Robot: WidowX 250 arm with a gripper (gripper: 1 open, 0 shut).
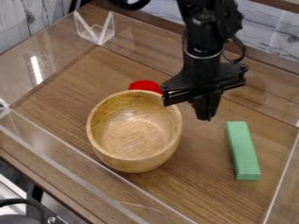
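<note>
My black gripper (205,105) hangs over the wooden table, right of the bowl, its lower tip pointing down; it looks shut, with nothing visible between its fingers. A light wooden bowl (132,140) sits at the lower left of the middle. Just behind the bowl is a red round object (145,86), partly hidden. A green rectangular bar (243,150) lies to the right, below the gripper.
A clear plastic piece (96,26) stands at the back left. The table (59,96) is mostly free on the left and at the back. A dark cable shows at the lower left corner.
</note>
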